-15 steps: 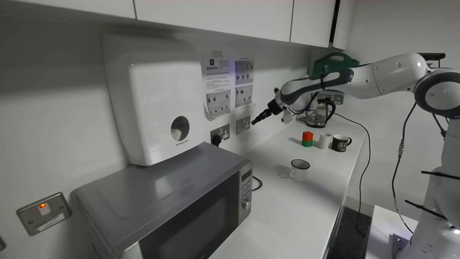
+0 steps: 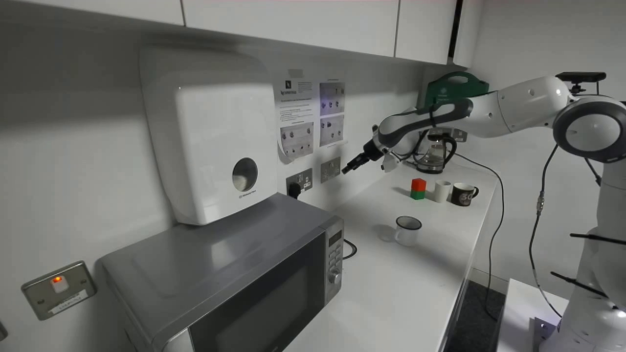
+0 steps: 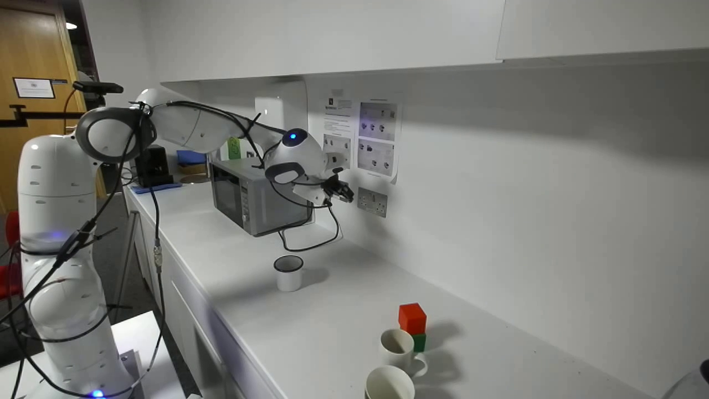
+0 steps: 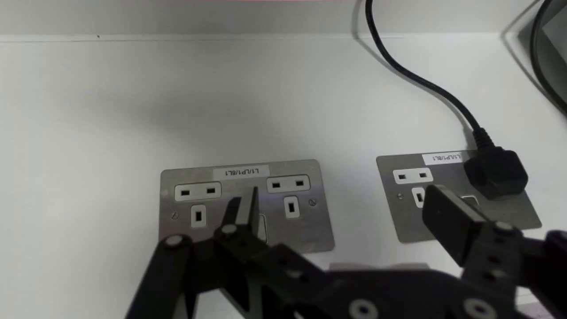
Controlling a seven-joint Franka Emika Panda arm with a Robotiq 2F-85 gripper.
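Note:
My gripper is open, with empty space between its dark fingers, and points toward the wall above the counter. In the wrist view its left finger (image 4: 247, 210) overlaps a double socket plate (image 4: 297, 234). The right finger (image 4: 446, 223) overlaps a second socket plate (image 4: 414, 226), where a black plug (image 4: 497, 173) sits in one outlet. From outside, the gripper (image 2: 353, 164) hangs well above the counter, near the sockets (image 2: 330, 169). Whether its fingertips touch the wall cannot be told.
A microwave (image 2: 234, 246) stands along the wall. On the counter are a white mug with a dark rim (image 3: 288, 276), a red block (image 3: 412, 318) on a green block (image 3: 419, 342), and two more mugs (image 2: 442, 191). Wall cupboards (image 3: 319, 40) hang overhead. The counter's middle is mostly free.
The arm has shifted slightly toward the wall and microwave side, with the wrist tilted a little differently. Objects on the counter have stayed put.

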